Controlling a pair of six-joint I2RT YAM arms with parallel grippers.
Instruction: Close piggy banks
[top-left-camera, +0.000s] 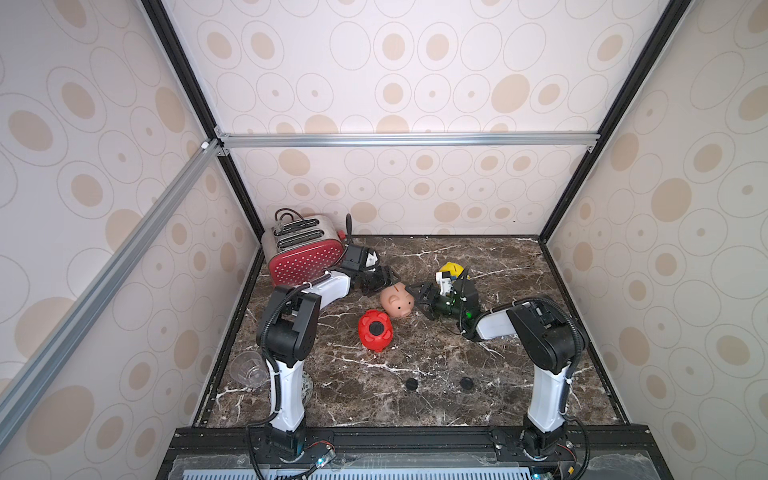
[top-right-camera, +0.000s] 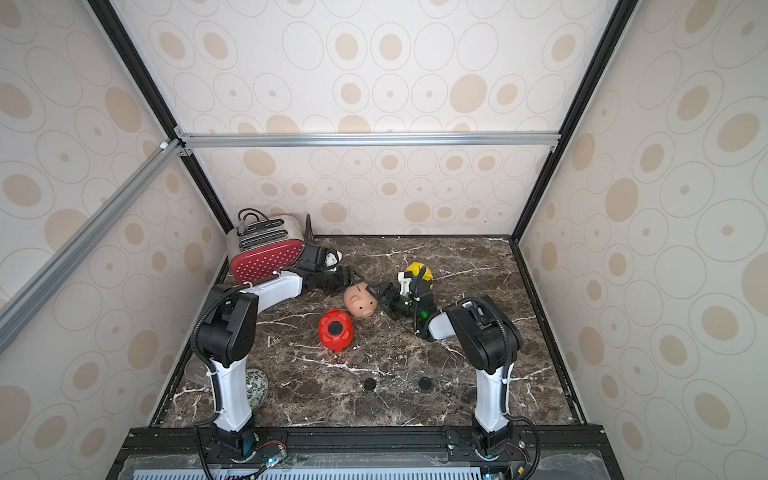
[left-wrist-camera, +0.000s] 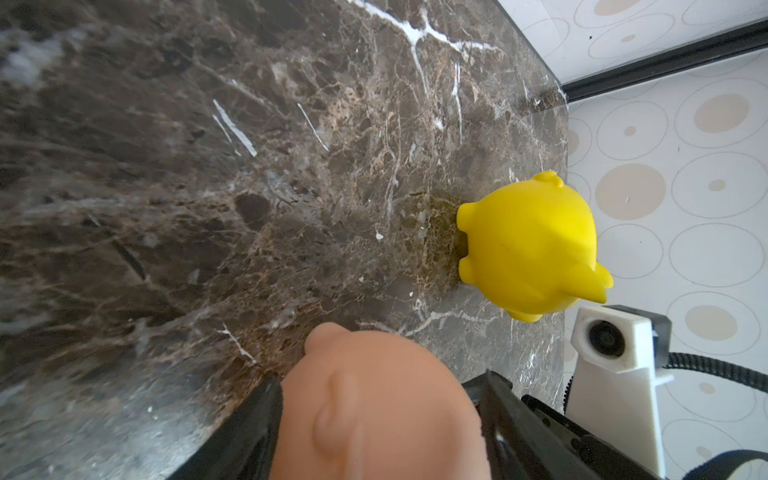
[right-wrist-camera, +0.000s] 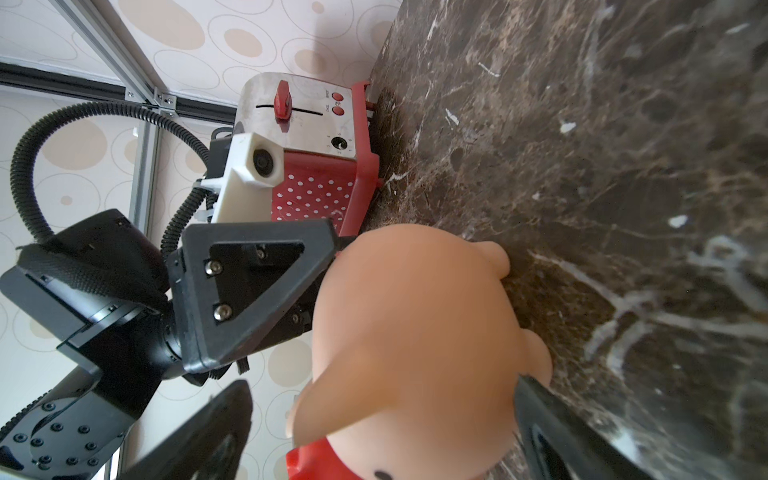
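A pink piggy bank (top-left-camera: 397, 299) (right-wrist-camera: 416, 328) sits mid-counter, between my two open grippers. My left gripper is at its one side, fingertips straddling it in the left wrist view. My right gripper is at the other side, its blurred fingertips around the pig's lower part. A red piggy bank (top-left-camera: 375, 340) lies nearer the front with a dark round disc on its upward side. A yellow piggy bank (left-wrist-camera: 528, 244) stands behind my right gripper. Two black discs (top-left-camera: 411, 384) (top-left-camera: 465, 384) lie on the front counter, apart.
A red toaster (top-left-camera: 304, 260) fills the back left corner, close behind my left arm. A clear glass (top-left-camera: 248, 369) and a speckled round object (top-right-camera: 256, 388) are at the front left, by the left arm's base. The back right counter is clear.
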